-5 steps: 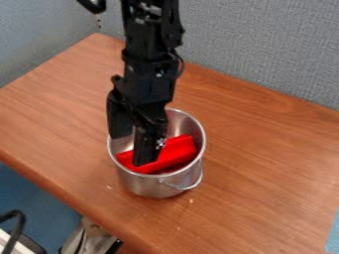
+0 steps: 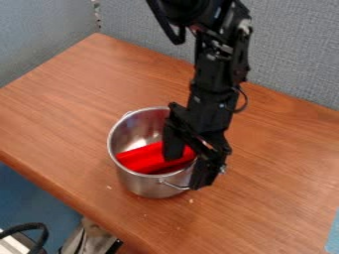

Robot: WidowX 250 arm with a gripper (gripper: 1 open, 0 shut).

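A silver metal pot [image 2: 135, 180] with a wire handle stands near the front edge of the wooden table, a red object [image 2: 141, 159] lying inside it. My black gripper [image 2: 193, 156] hangs at the pot's right side, low at its rim and over the red object, partly covering it. The gripper is open; its fingertips are hard to make out.
The wooden table [image 2: 79, 99] is clear to the left, behind and right of the pot. Grey panels [image 2: 284, 45] stand along the back. Cables and hardware lie below the front edge at the lower left.
The arm has moved right across the pot, from its left-middle to its right rim, and turned. The red object remains in the pot.
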